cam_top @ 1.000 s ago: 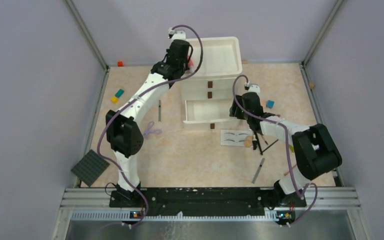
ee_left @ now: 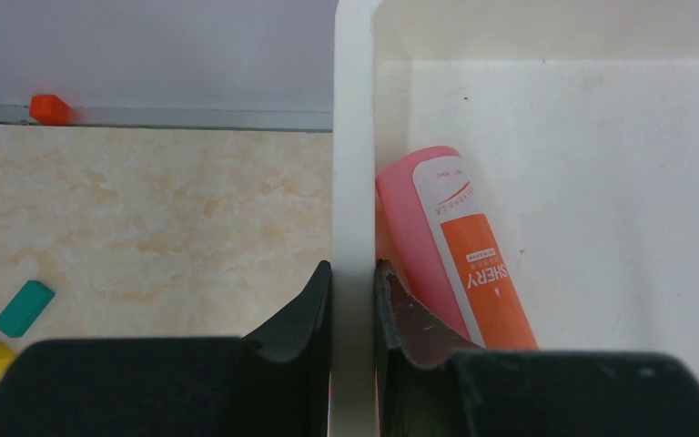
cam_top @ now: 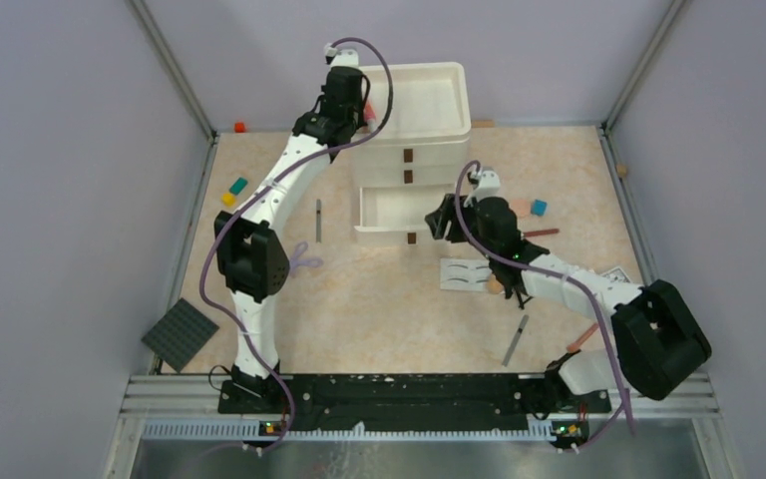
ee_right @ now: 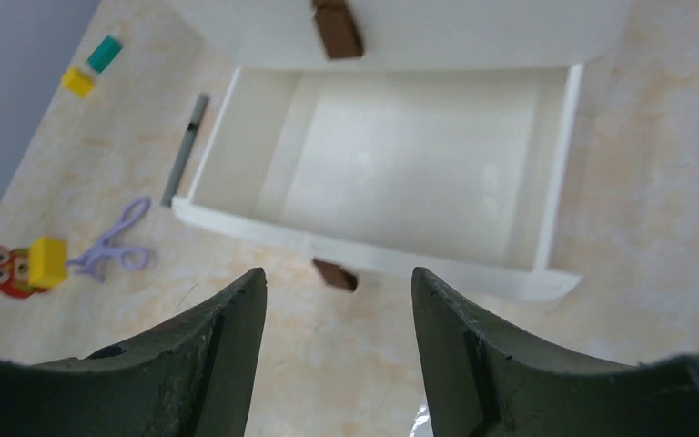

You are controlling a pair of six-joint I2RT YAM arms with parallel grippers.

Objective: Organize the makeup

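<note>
The white drawer organiser (cam_top: 414, 100) stands at the back, its lower drawer (cam_top: 399, 210) pulled open and empty. In the left wrist view my left gripper has its fingers either side of the white rim (ee_left: 353, 109) of the top tray, with a pink bottle (ee_left: 446, 246) lying inside against that wall. My right gripper (cam_top: 444, 222) is open in front of the open drawer, at its right end in the top view; in the blurred right wrist view nothing is between its fingers.
Scissors (cam_top: 302, 257), a grey pencil-like stick (cam_top: 318, 220) and small blocks (cam_top: 238, 185) lie at left. Brushes, a white sheet (cam_top: 459, 274) and more sticks lie at right. The front middle of the table is clear.
The organiser has shifted slightly left and toward the back, with my left gripper moving along with it. My right arm has swung toward the front and slightly left.
</note>
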